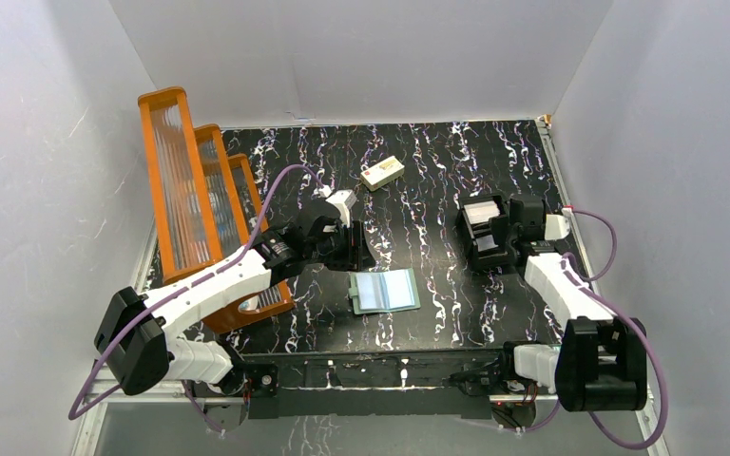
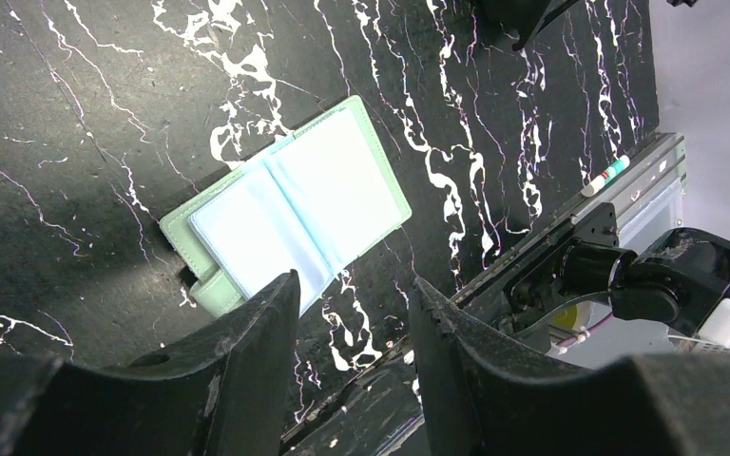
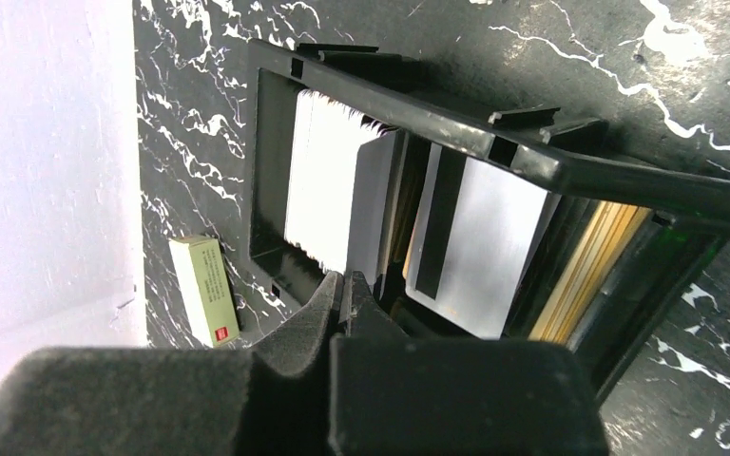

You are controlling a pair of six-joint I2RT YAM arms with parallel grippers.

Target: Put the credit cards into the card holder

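Note:
The pale green card holder (image 2: 182,233) lies open and flat on the table, light blue inside with a white panel on one side. My left gripper hangs above its edge, fingers wide apart and empty. In the right wrist view, a black divided tray (image 3: 380,98) holds cards on edge: a white stack (image 3: 323,171), a grey card (image 3: 372,195) against it, a white card with a black stripe (image 3: 480,242) and yellowish cards (image 3: 589,271). My right gripper is shut with its tips by the grey card's lower end; nothing clearly shows between them.
A small cream box (image 1: 382,173) lies at the back middle. Orange-framed racks (image 1: 176,180) stand along the left, beside my left arm. Open table lies between the card holder and the tray.

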